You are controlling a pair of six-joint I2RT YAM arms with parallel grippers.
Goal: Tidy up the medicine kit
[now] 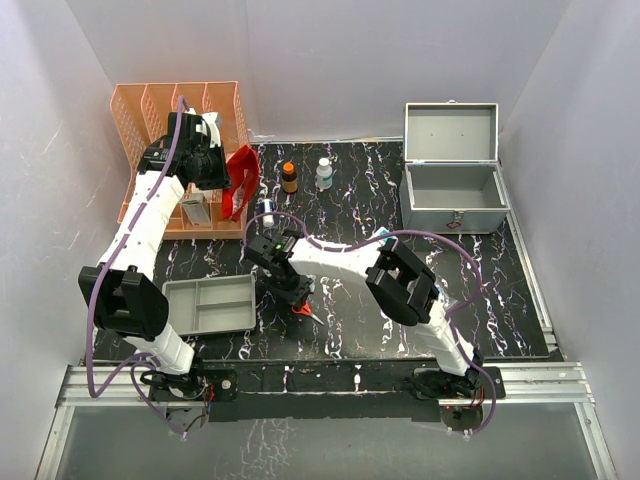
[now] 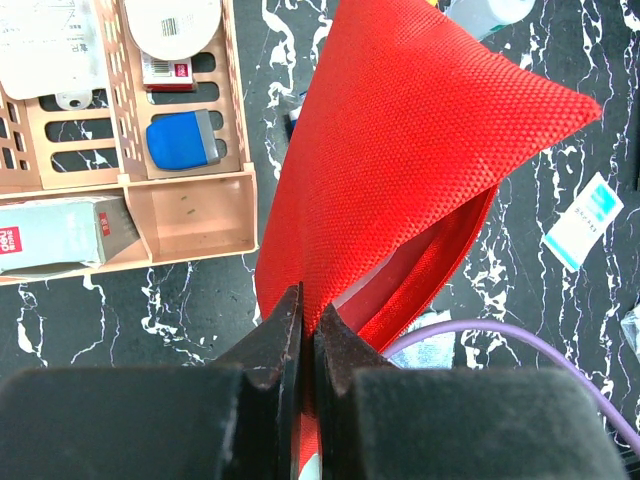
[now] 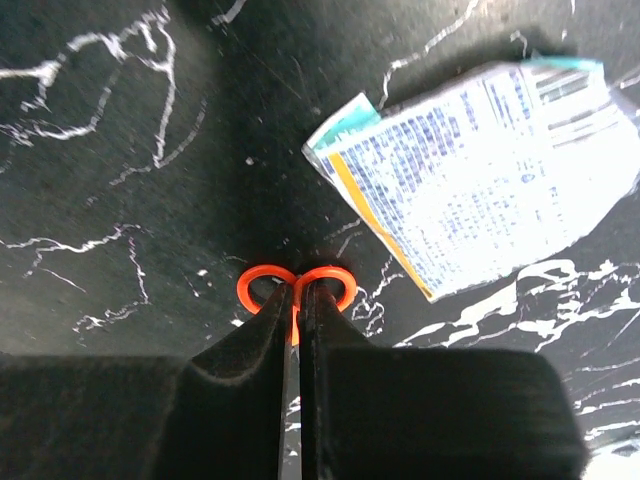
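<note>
Orange-handled scissors point(image 3: 262, 272) are pinched between the fingers of my right gripper, just below the two finger loops. In the top view their metal blade point(image 1: 316, 319) points toward the front right. My left gripper is shut on a red fabric pouch point(image 2: 400, 150), which hangs with its mouth partly open just right of the orange rack point(image 1: 188, 235). The grey metal box point(image 1: 455, 218) stands with its lid up at the back right. A white printed packet point(image 3: 470, 180) lies on the table beside the scissors.
A grey two-section tray point(image 1: 225, 329) sits front left. Brown point(image 1: 289, 180) and white point(image 1: 324, 176) bottles stand near the back wall. A blue-white packet point(image 2: 584, 221) lies on the black table. Open table surface lies at the front right.
</note>
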